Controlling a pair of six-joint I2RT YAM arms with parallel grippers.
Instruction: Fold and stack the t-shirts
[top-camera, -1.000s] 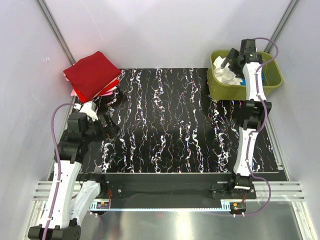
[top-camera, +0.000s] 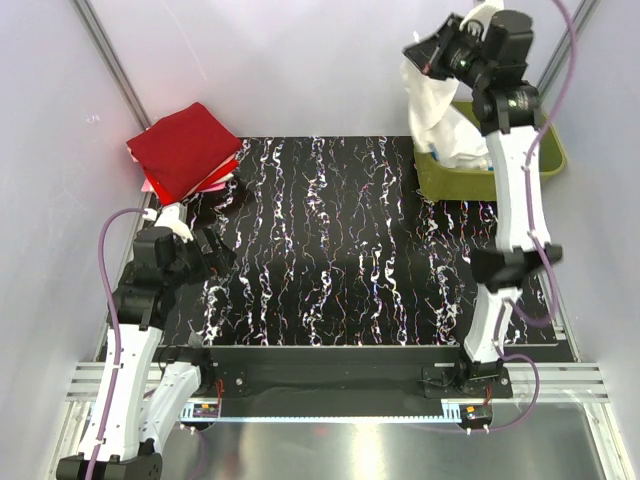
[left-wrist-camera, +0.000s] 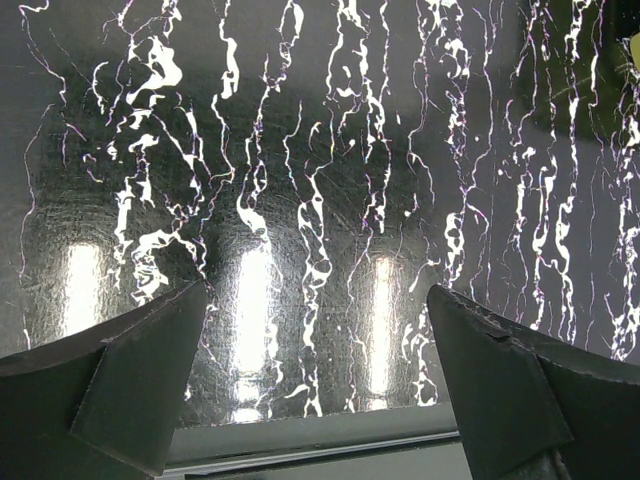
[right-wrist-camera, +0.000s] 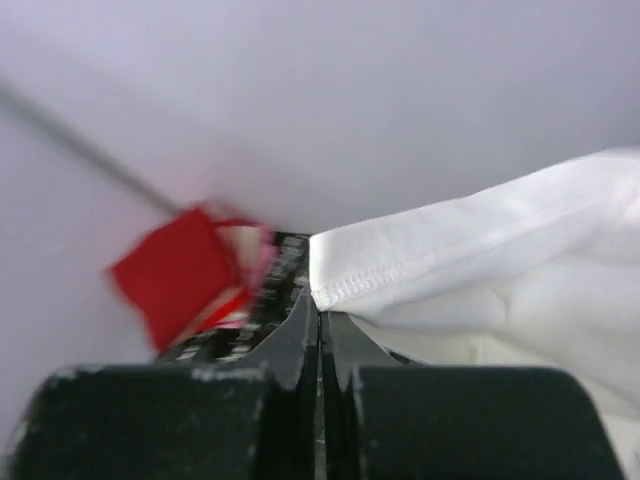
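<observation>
A white shirt (top-camera: 430, 105) hangs from my right gripper (top-camera: 422, 55), which is raised above the green bin; its lower part still lies inside. In the right wrist view the fingertips of the right gripper are pressed together on a hemmed edge of the white shirt (right-wrist-camera: 450, 260). At the back left lies a stack of folded shirts (top-camera: 185, 150), a red one on top. My left gripper (top-camera: 222, 250) stays over the table's left side, open and empty; bare table shows between its fingers in the left wrist view.
The green bin (top-camera: 455, 185) stands at the table's back right corner, partly covered by the right arm. Between stack and bin the black, white-veined table (top-camera: 320, 240) is clear. Walls close in the back and both sides.
The right gripper went down into the bin, closed on the white shirt and rose, drawing the cloth up and toward the left. My left arm and the red stack have not moved.
</observation>
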